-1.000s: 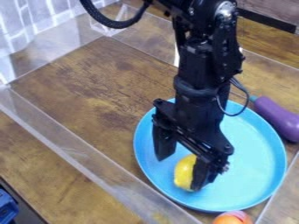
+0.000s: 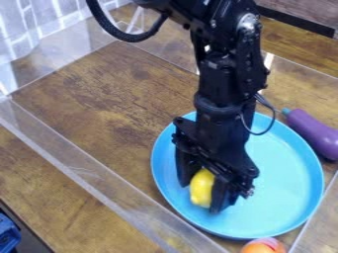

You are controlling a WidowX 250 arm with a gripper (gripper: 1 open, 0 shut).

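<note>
My black gripper [image 2: 212, 173] reaches down into a round blue plate [image 2: 278, 198], shut on a yellow object [image 2: 203, 190] that is partly hidden by the fingers. The arm above hides part of the plate's back.
A purple eggplant [image 2: 311, 133] lies right of the plate, and an orange-pink round object [image 2: 263, 246] sits at its front. Clear plastic walls border the wooden floor [image 2: 86, 104], which is bare at left. Something blue [image 2: 8, 235] is at the bottom left corner.
The gripper has moved a little left and closed round the yellow object, which is now more covered by the fingers.
</note>
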